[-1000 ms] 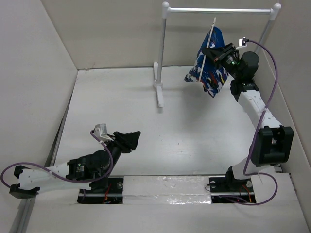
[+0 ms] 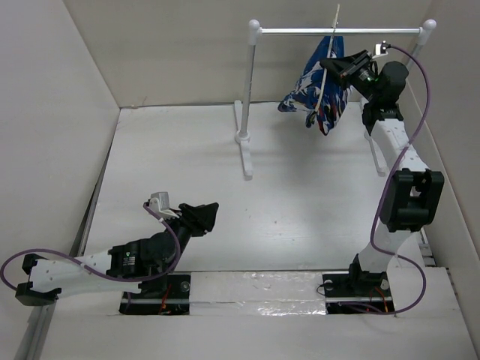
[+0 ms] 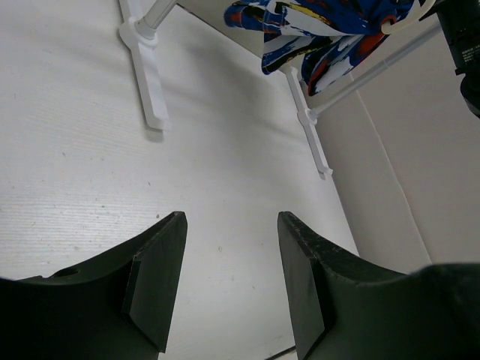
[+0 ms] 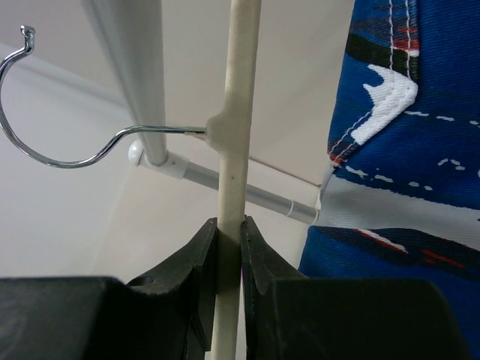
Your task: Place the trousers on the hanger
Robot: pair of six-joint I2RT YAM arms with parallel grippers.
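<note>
My right gripper is shut on the white hanger [image 4: 236,97], gripping its bar. A bare metal hook [image 4: 94,156] curves out from the hanger; in the right wrist view the rack's rail passes behind its curve, and whether they touch cannot be told. Blue patterned trousers [image 2: 306,91] hang with the hanger below the rail [image 2: 300,31], lying right of the bar in the right wrist view [image 4: 442,112]. Low on the left in the top view, my left gripper [image 2: 208,217] stands apart; its fingers [image 3: 161,270] are spread with nothing between them.
The clothes rack's left post [image 2: 247,86] stands on a white foot [image 2: 244,150]. Its right post is near my right arm [image 2: 394,142]. Between the arms the white floor [image 2: 225,210] is clear, with walls on both sides.
The rail has come lower in the top view. My right gripper, hanger and trousers have moved up toward the rail. The left gripper stays open.
</note>
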